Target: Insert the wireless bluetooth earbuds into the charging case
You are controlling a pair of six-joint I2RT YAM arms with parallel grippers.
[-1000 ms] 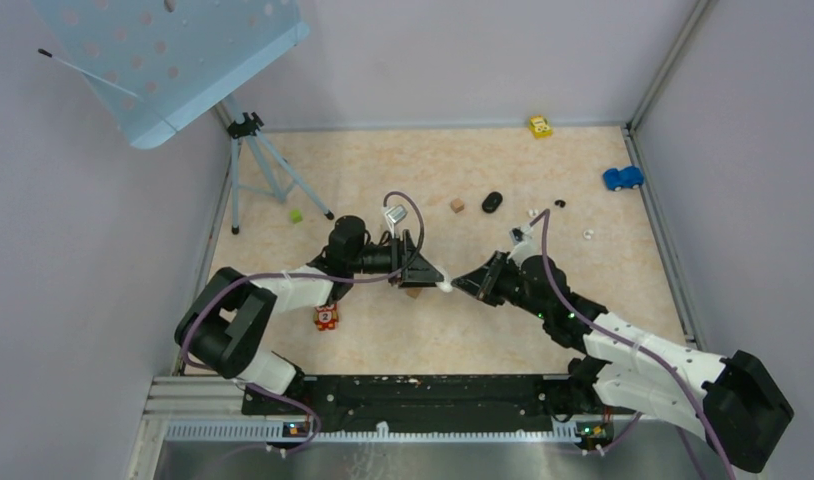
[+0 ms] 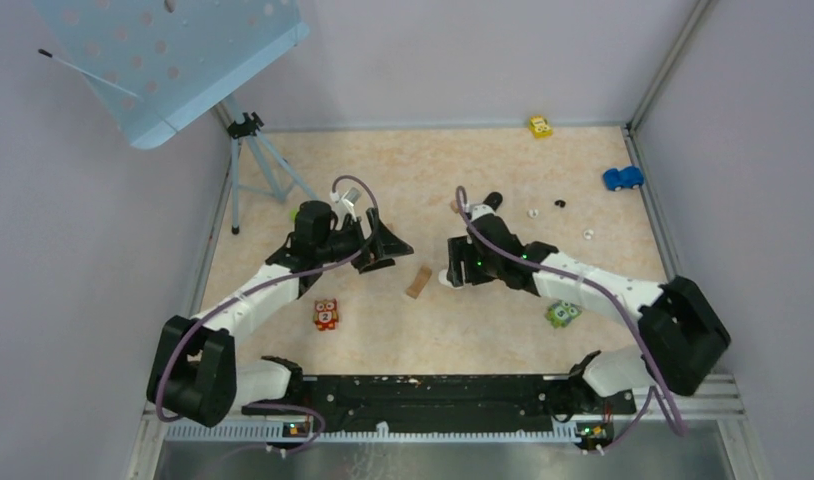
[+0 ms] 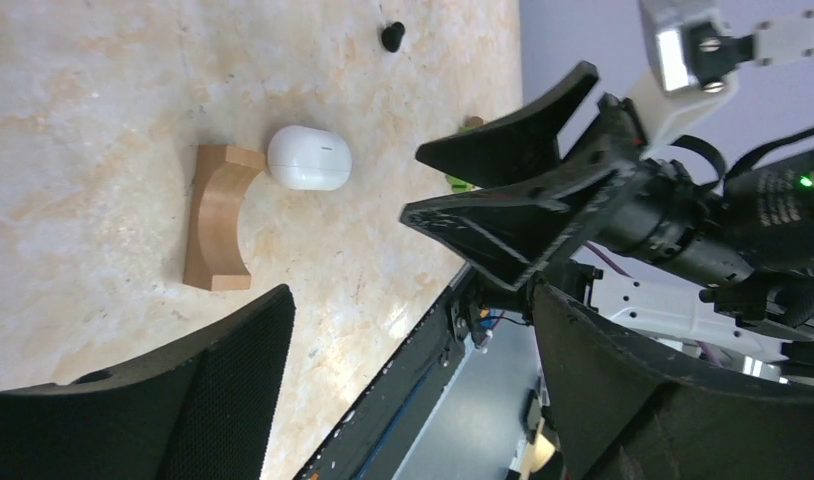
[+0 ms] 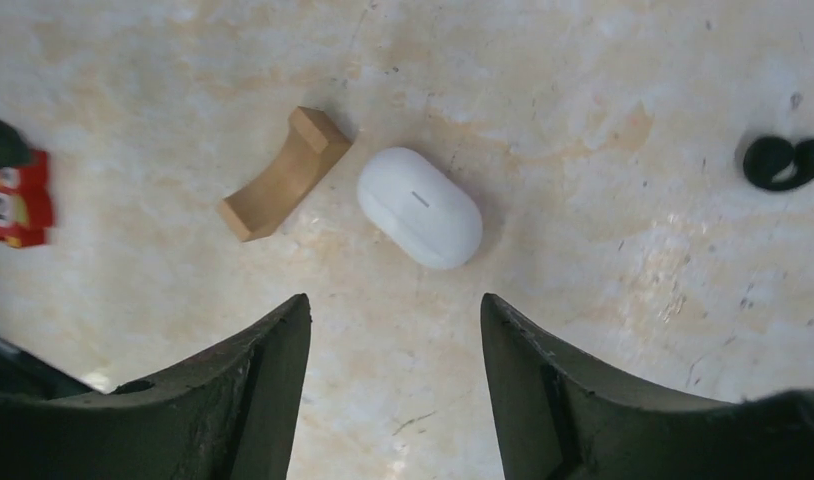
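Observation:
The white charging case (image 2: 450,279) lies on the table, apart from both grippers. Its lid looks closed in the left wrist view, where the rounded case (image 3: 310,158) shows a thin seam. Open and empty, my left gripper (image 2: 391,250) is to the left of the case. My right gripper (image 2: 457,262) is above the case, also open; in the right wrist view the case (image 4: 420,208) appears beyond its fingers (image 4: 283,350), with nothing between them. Two small white pieces (image 2: 533,213) at the back right may be earbuds; they are too small to tell.
A curved wooden block (image 2: 419,281) lies close beside the case. An owl toy (image 2: 326,315) sits front left and a green one (image 2: 562,314) front right. A black mouse-like object (image 2: 494,200) is partly behind the right arm. The table's front middle is clear.
Both grippers have parted from the case, which now lies on the table. The left arm has drawn back leftward; the right arm has swung up and left, with its gripper above the case.

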